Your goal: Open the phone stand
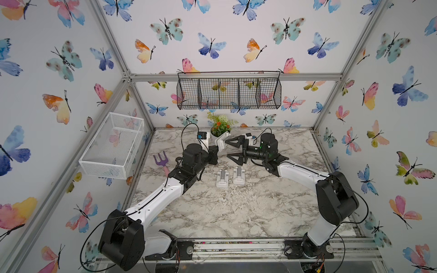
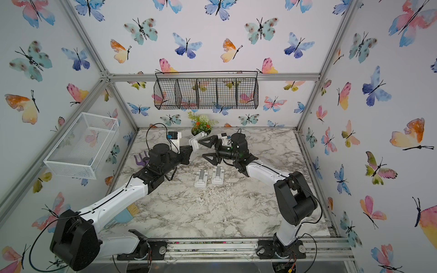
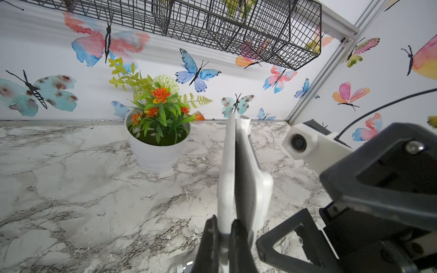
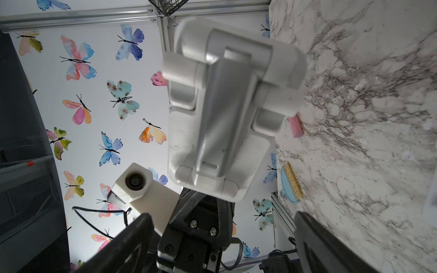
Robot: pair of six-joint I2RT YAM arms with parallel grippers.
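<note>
The white and grey phone stand [image 4: 223,122] is held upright above the table, still folded flat with its arm against the base. Its lower edge sits between the fingers of my left gripper, shut on it; edge-on in the left wrist view, the stand [image 3: 226,177] shows a narrow gap between its two leaves. Just to its right, my right gripper [image 1: 229,149] is open, fingers spread and facing the stand, with nothing gripped. Two more folded stands, a left one [image 1: 222,179] and a right one [image 1: 239,176], lie on the table below.
A potted plant [image 3: 157,145] stands behind the held stand, close to it. The wire basket [image 1: 229,93] hangs on the back wall, and a white basket [image 1: 113,145] is at the left. A purple fork [image 1: 161,159] lies left; the front table is clear except for a blue brush at its left.
</note>
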